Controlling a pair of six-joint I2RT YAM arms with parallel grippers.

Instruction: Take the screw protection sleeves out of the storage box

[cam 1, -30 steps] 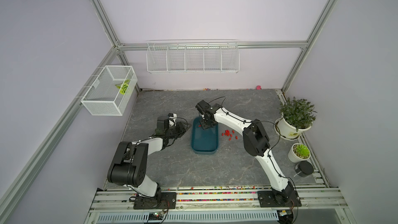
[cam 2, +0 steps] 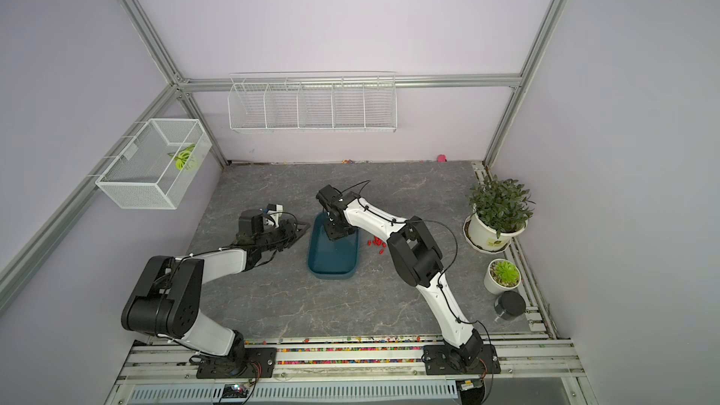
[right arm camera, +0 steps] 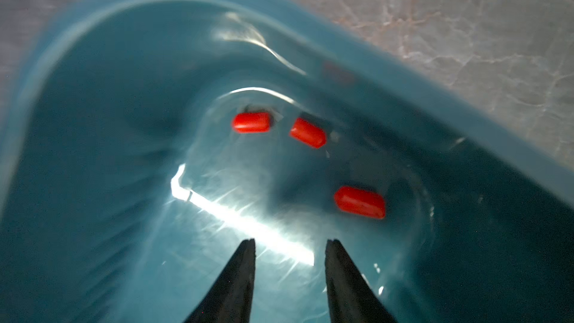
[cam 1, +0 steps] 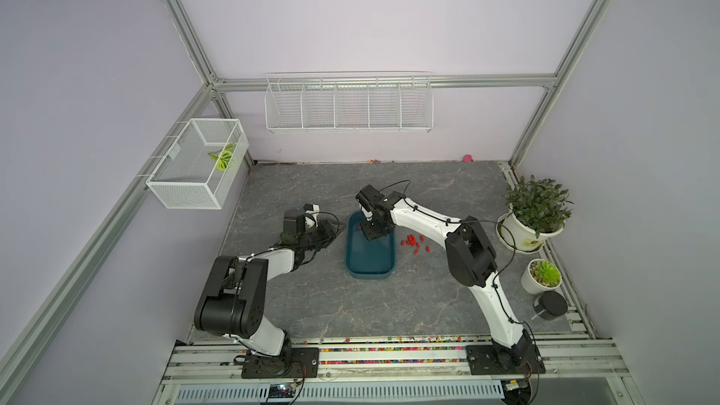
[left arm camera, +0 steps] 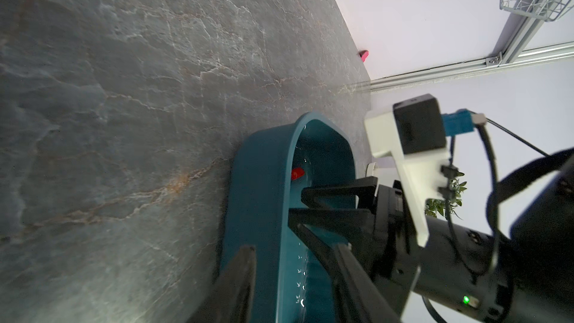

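Note:
The blue storage box [cam 1: 370, 276] sits mid-table. Its left wall stands between the fingers of my left gripper, which is shut on it. Three red sleeves lie on the box floor in the right wrist view: one sleeve [right arm camera: 251, 122] at the far end, a second sleeve [right arm camera: 308, 132] beside it, and a third sleeve [right arm camera: 360, 202] nearer and to the right. My right gripper reaches into the box at its back end, its fingers partly apart and nothing between them. From the top views, the right arm hides most of that end.
Several red sleeves [cam 1: 411, 240] lie on the table right of the box. Potted plants [cam 1: 531, 225] and a dark cup [cam 1: 550, 304] line the right edge. Table in front of the box is clear.
The left arm and the box have stayed put.

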